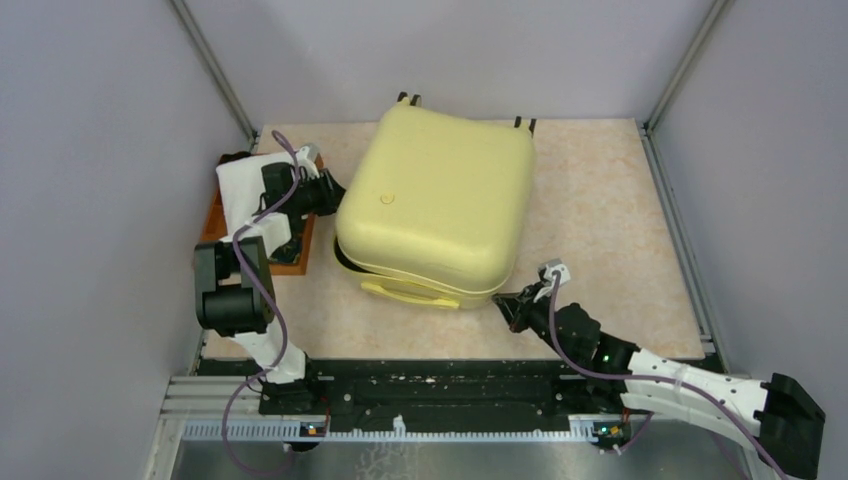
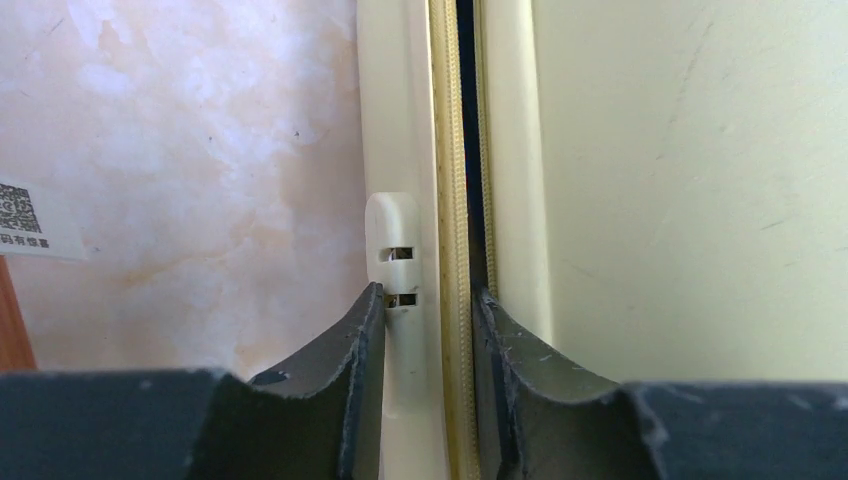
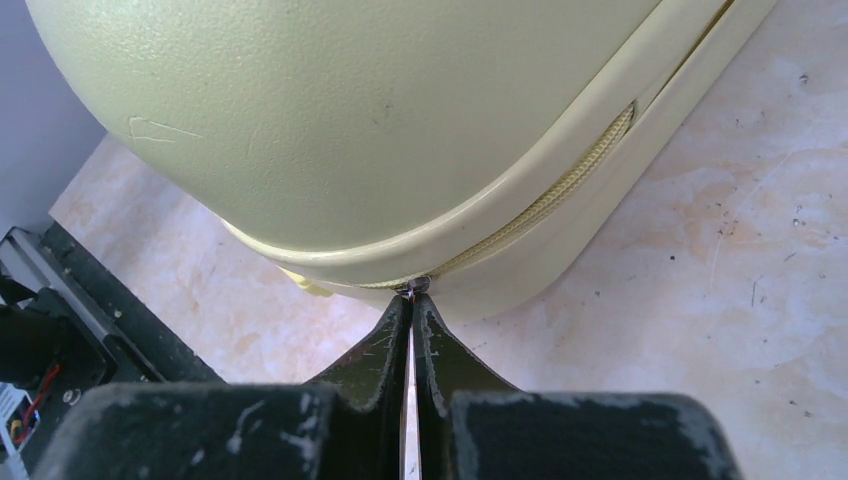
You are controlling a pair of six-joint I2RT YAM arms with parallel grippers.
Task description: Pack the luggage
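The yellow suitcase (image 1: 440, 190) lies on the table, its lid tilted slightly and lowered close to the base, with a dark gap along the near left edge. At the left side my left gripper straddles the base's zippered rim (image 2: 455, 200), one finger outside the wall and the other in the gap by the lid. The fingers lie close to both sides; whether they clamp it is unclear. At the near right corner my right gripper is shut, its tips at a small dark zipper pull (image 3: 416, 286) on the seam.
An orange-brown tray (image 1: 290, 268) with a white cloth (image 1: 238, 190) stands left of the suitcase, partly under my left arm. Bare table (image 1: 600, 230) lies to the right. The suitcase handle (image 1: 410, 294) faces the near edge.
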